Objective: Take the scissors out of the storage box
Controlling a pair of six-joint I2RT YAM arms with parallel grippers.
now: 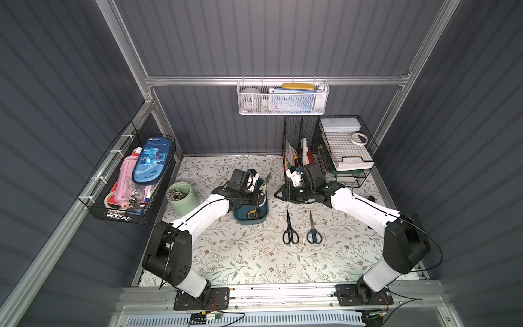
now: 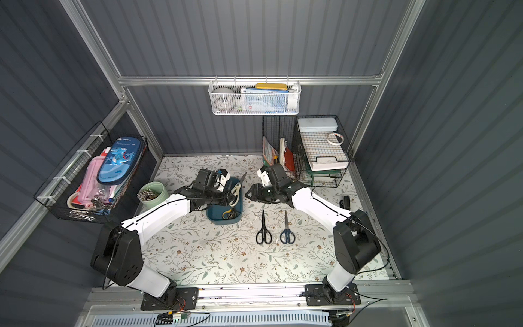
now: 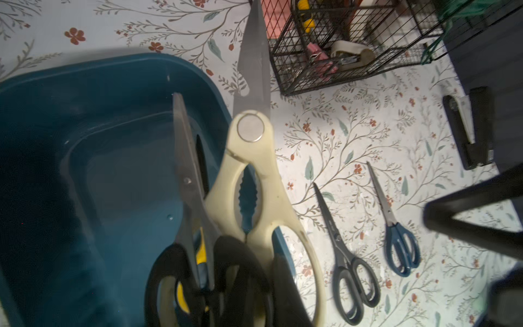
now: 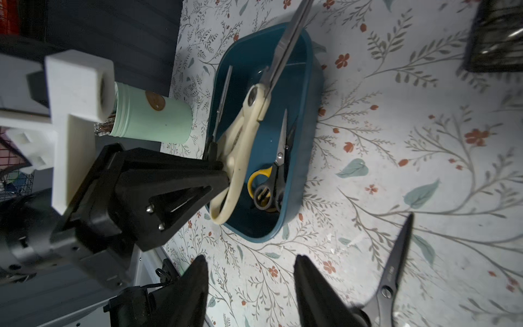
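Note:
A blue-green storage box (image 4: 311, 109) stands on the table left of centre. Over it, my left gripper (image 1: 257, 188) is shut on cream-handled scissors (image 3: 267, 179), whose blade points up and away past the box's far right corner. Inside the box lie yellow-and-black scissors (image 4: 263, 188) and another black-handled pair (image 3: 188, 179). On the table right of the box rest black scissors (image 1: 290, 231) and blue scissors (image 1: 313, 235). My right gripper hangs open just right of the box, nothing between its fingers.
A mint pot (image 1: 185, 199) of small items stands left of the box. Black wire racks (image 1: 348, 152) fill the back right, with a stapler (image 3: 471, 130) on the table's right side. The table front is clear.

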